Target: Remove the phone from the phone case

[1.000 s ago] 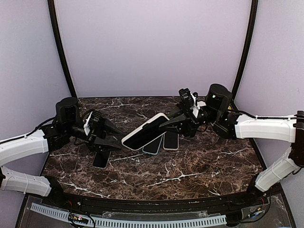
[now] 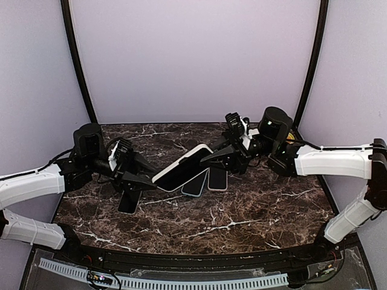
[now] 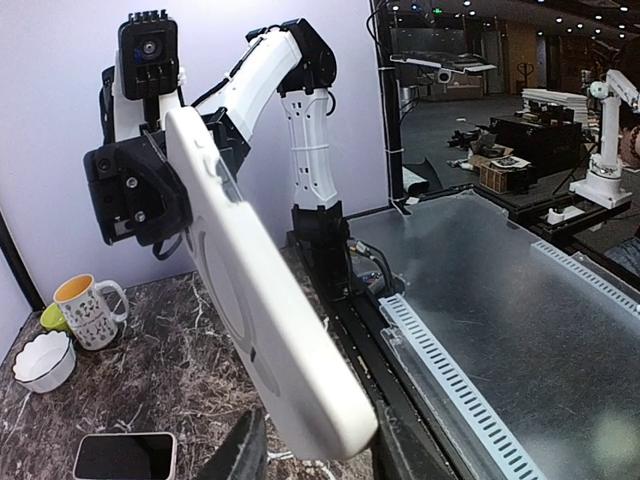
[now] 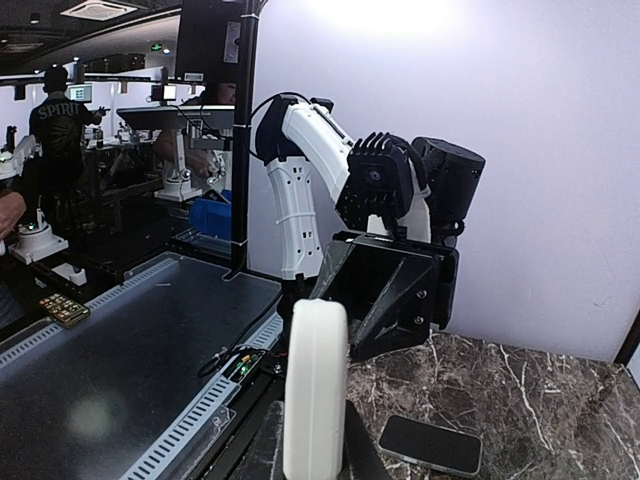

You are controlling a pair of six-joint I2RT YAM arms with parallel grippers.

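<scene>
A phone in a white case [image 2: 182, 171] hangs tilted above the table, its dark face toward the top view. My right gripper [image 2: 213, 159] is shut on its upper right end; in the right wrist view the case's narrow white edge [image 4: 316, 390] stands upright between the fingers. The left gripper [image 2: 151, 179] is at the lower left end, fingers apart. From the left wrist, the white case back [image 3: 245, 285] slants down, its low corner reaching between the open fingers. Whether those fingers touch it, I cannot tell.
On the marble table lie a black phone [image 2: 129, 202], a blue-edged phone [image 2: 195, 186] and a pink-edged phone [image 2: 217, 179]. A mug [image 3: 90, 312] and a white bowl [image 3: 45, 361] stand at the right side of the table. The front of the table is clear.
My left gripper has come slightly right to the case's low end. The right gripper and case have shifted slightly left.
</scene>
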